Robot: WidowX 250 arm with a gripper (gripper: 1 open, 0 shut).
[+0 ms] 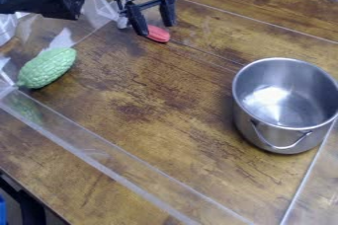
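Observation:
The robot's black gripper [146, 8] is at the top centre-left of the view, low over the table, with a small red object [157, 34] just under and in front of it. Whether its fingers are open or shut on anything cannot be made out. A green bumpy gourd-like object [47, 68] lies at the left. A steel pot [286, 135] with a wire handle stands at the right.
The wooden table [158, 120] is clear across the middle and front. Clear plastic sheets or panels edge it at the left and front. Dark cables and arm parts fill the top left corner.

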